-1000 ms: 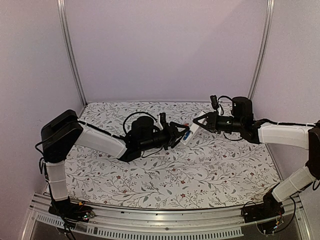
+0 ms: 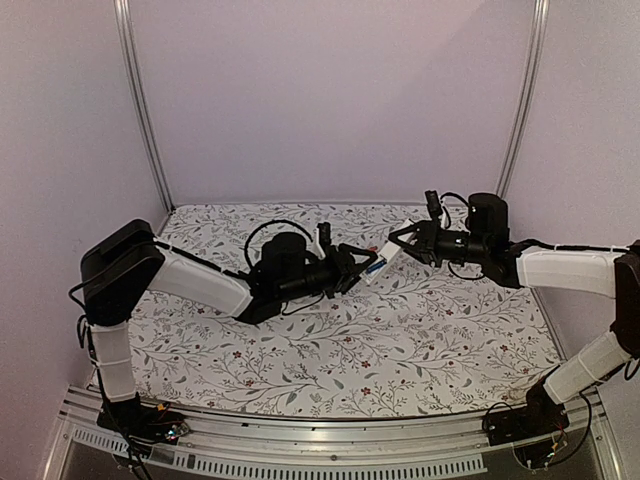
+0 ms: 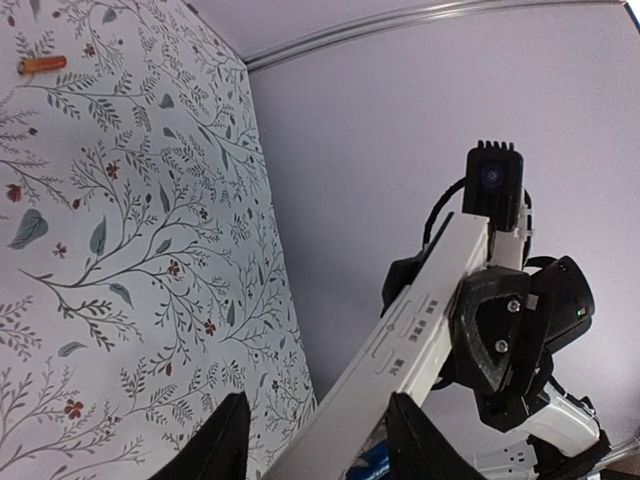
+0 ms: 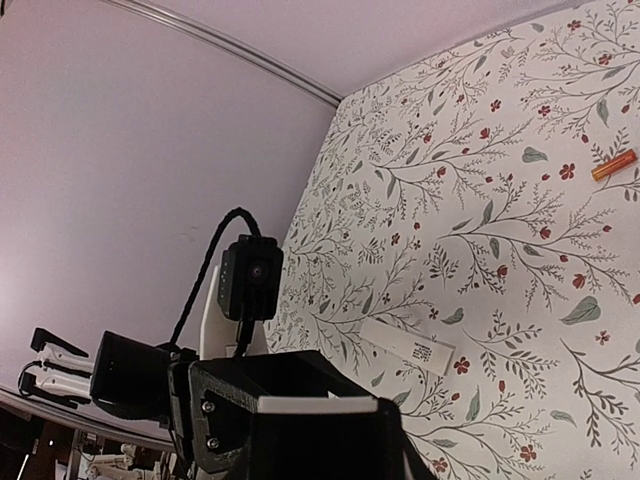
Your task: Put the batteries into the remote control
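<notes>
A white remote (image 3: 370,370) is held tilted in my right gripper (image 2: 405,238), which is shut on it. My left gripper (image 2: 355,262) is at the remote's lower end, its fingers apart on either side in the left wrist view. A blue battery (image 3: 368,462) shows at that end, partly hidden by a finger; whether it is seated cannot be told. An orange battery (image 4: 613,165) lies on the table. In the right wrist view the held remote is mostly hidden by the gripper body.
A white flat piece with a printed code (image 4: 405,345), likely the cover, lies on the floral table (image 2: 330,360). The table's front is clear. Pale walls enclose the back and sides.
The right gripper and remote have shifted slightly up and to the right, a little away from the left gripper, which has barely moved.
</notes>
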